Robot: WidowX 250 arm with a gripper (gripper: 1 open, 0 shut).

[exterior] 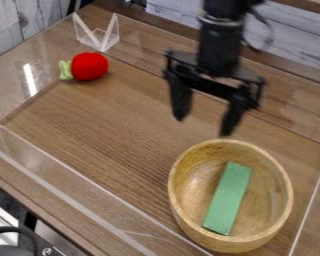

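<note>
My black gripper (206, 105) hangs over the middle right of the wooden table, blurred, its two fingers spread apart with nothing visible between them. Below and to the right of it is a round tan bowl (194, 200) with a green block (228, 197) lying inside. A red round object with a green part (88, 67), perhaps a toy vegetable, lies at the upper left, well apart from the gripper.
A clear wire-like or plastic item (96, 32) stands at the top left near the table's edge. The left and middle of the table (96, 140) are otherwise clear. A dark cable shows at the lower left corner.
</note>
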